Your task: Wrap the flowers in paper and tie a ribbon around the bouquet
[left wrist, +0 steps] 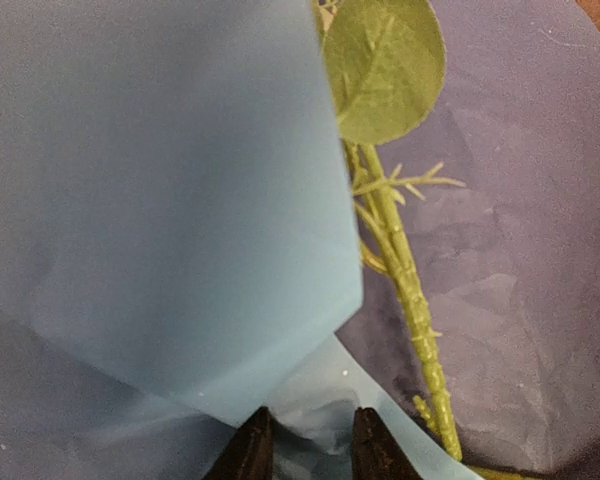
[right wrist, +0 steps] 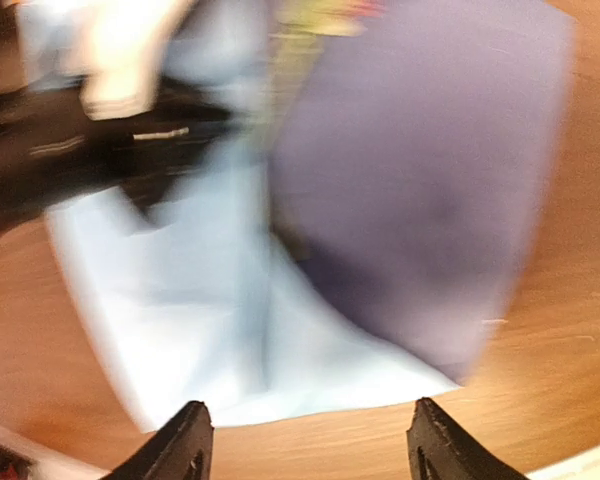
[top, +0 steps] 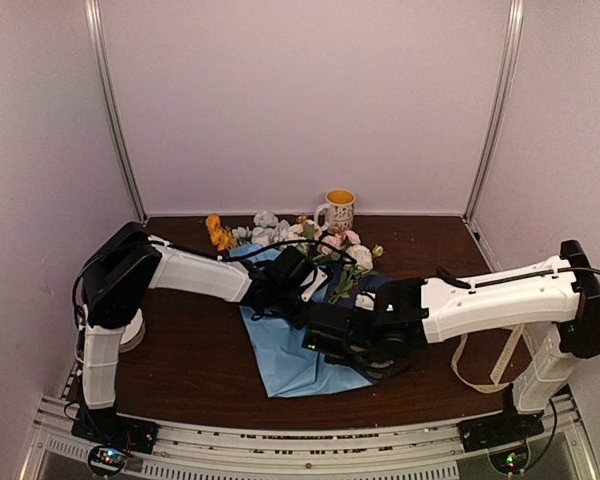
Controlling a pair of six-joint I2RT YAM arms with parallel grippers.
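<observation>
A bouquet of fake flowers (top: pixel 325 242) lies at the back of the light blue wrapping paper (top: pixel 290 365), its green stem (left wrist: pixel 410 285) running over dark paper (left wrist: pixel 520 250). My left gripper is low over the blue paper beside the stem, its fingertips (left wrist: pixel 372 430) apart by a narrow gap. Blue paper shows behind that gap; whether it sits between them I cannot tell. Over the paper's front part, my right gripper stands open with nothing between its fingers. In the top view its arm hides the dark paper and the lower stems.
A yellow-lined mug (top: pixel 338 210) stands behind the flowers. A pale ribbon (top: pixel 500 360) lies on the right, by the right arm's base, and a white roll (top: pixel 132 330) sits by the left arm. The two grippers are close together.
</observation>
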